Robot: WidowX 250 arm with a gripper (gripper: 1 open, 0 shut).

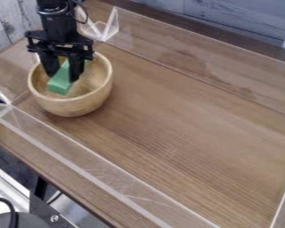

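A round wooden bowl (79,100) sits at the left of the table, with a green block (61,79) inside it, tilted upright. My black gripper (61,59) reaches into the back of the bowl from above, its fingers at the top end of the green block. Whether they grip it is hard to tell at this size.
The wooden table (181,142) is bare across the middle and right. Clear plastic edging runs along its borders, and a pale wall stands at the back right.
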